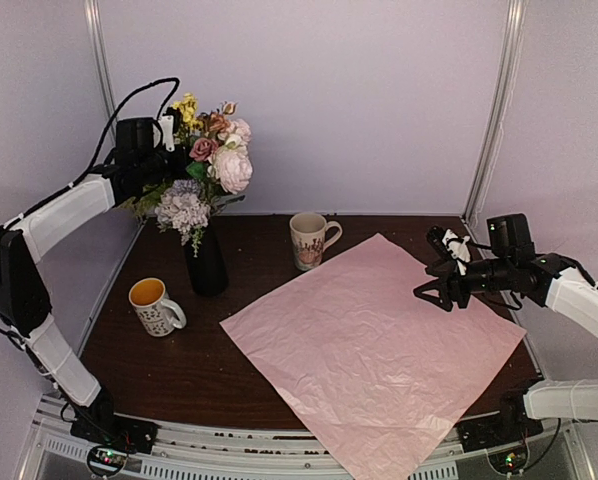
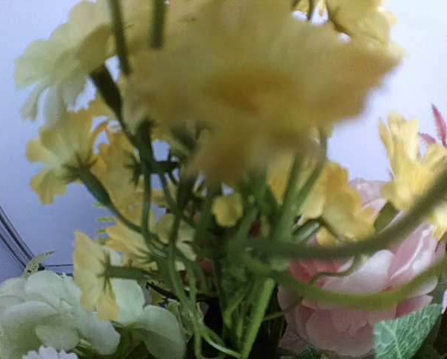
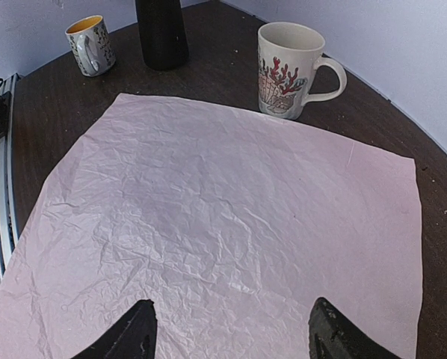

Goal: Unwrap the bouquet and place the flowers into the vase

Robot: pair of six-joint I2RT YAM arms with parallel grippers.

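A black vase [image 1: 207, 262] stands upright at the left of the table, full of pink, white, lilac and green flowers. The yellow flowers [image 1: 186, 108] rise at the back left of this bouquet, held by my left gripper [image 1: 182, 158], which is shut on their stems. In the left wrist view the yellow blossoms [image 2: 261, 75] fill the foreground and hide the fingers; green stems run down among the other flowers. Whether the stem ends are inside the vase's mouth is hidden. My right gripper [image 1: 441, 290] is open and empty above the pink sheet; its fingers [image 3: 134, 333] stand wide apart.
A pink paper sheet [image 1: 379, 340] covers the middle and right of the table. One patterned mug [image 1: 309, 242] stands behind it, and another mug with an orange inside [image 1: 159, 308] is left of and in front of the vase. Bare wood shows at front left.
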